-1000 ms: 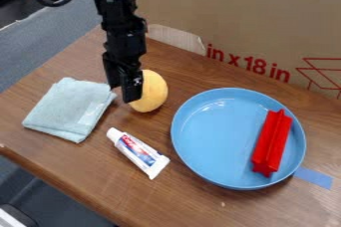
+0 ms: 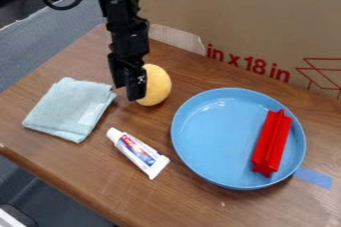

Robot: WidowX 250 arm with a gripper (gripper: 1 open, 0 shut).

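My gripper hangs upright at the upper left, its open fingertips low beside a yellow round object, on that object's left side; whether they touch it I cannot tell. A folded pale cloth lies to the left. A toothpaste tube lies below them. On the right, a red object lies on a blue plate.
A cardboard box stands along the back. Blue tape is on the wooden table at the right. Bare table shows at the front and between the gripper and box.
Over the last second my gripper has shifted very slightly, and the yellow object beside it has moved slightly to the right and back. The other things have not moved.
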